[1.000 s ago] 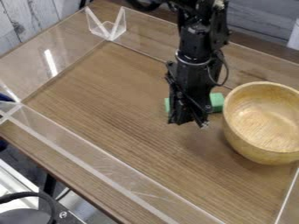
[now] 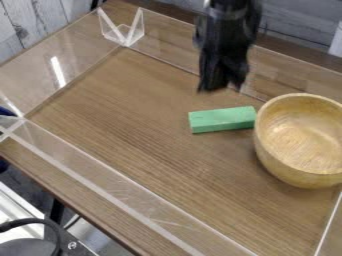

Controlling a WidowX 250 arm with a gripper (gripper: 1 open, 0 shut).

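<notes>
A green rectangular block (image 2: pixel 221 119) lies flat on the wooden tabletop, just left of a large tan bowl (image 2: pixel 299 141). My gripper (image 2: pixel 217 80) is at the top centre, above and behind the block and apart from it. It is motion-blurred, so its fingers and whether it holds anything cannot be made out.
The wooden table (image 2: pixel 134 170) is mostly clear on the left and front. Clear plastic pieces edge the left and upper-left. A dark cable and equipment sit off the table at bottom left. A pale wall stands behind.
My gripper has moved up and back, away from the green block, which now shows fully in the same spot.
</notes>
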